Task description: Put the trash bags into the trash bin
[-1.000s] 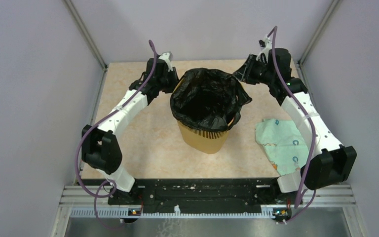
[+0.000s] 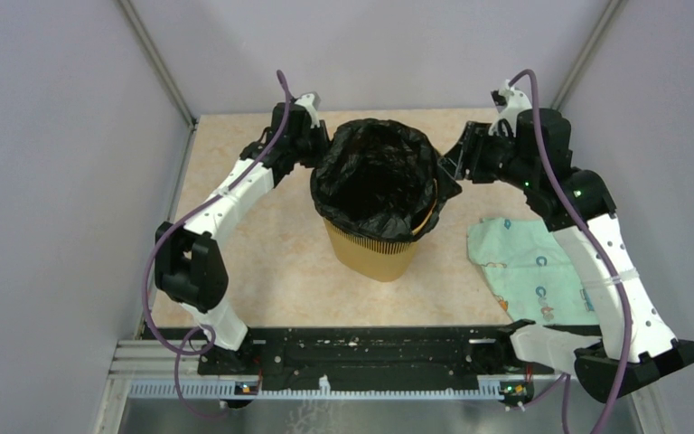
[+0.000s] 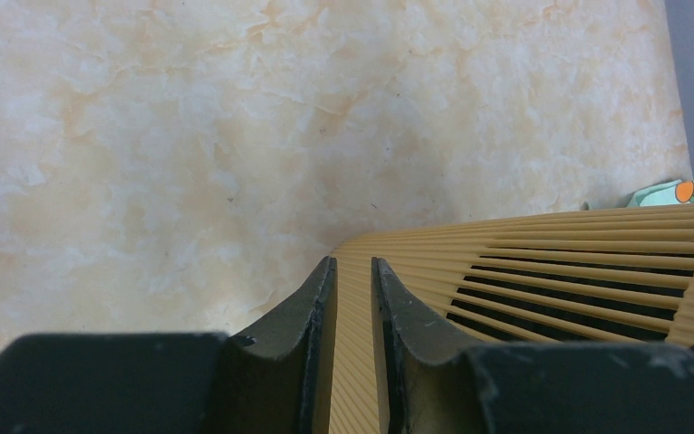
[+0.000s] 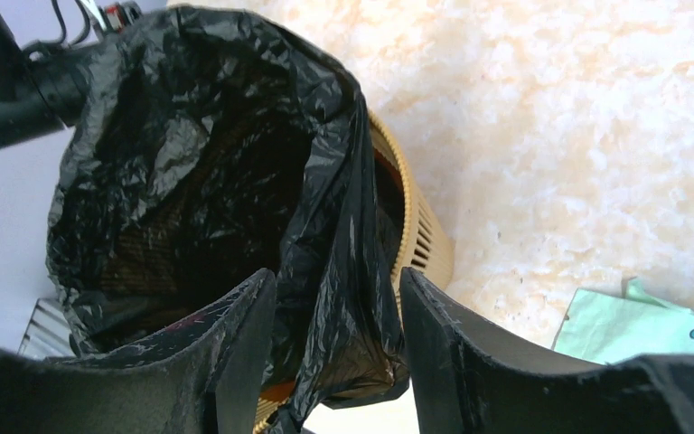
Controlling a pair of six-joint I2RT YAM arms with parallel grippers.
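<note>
A black trash bag (image 2: 361, 149) lines the tan trash bin (image 2: 375, 258) in the middle of the table, its edge folded over most of the rim. On the right side a loose flap of the bag (image 4: 348, 298) sticks out, and part of the bare bin rim (image 4: 408, 203) shows beside it. My right gripper is open, its fingers to either side of that flap in the right wrist view; contact cannot be told. My left gripper stands open by a small gap at the bin's left back, with the ribbed bin wall behind its fingertips.
A mint-green patterned cloth (image 2: 533, 271) lies flat on the table to the right of the bin. The table (image 2: 262, 271) is clear to the left of the bin. Grey walls close in the sides and back.
My right gripper has moved from behind the bin's right rim toward the right and front, to the bag's flap. At the left back, the bag edge now covers rim that showed earlier.
</note>
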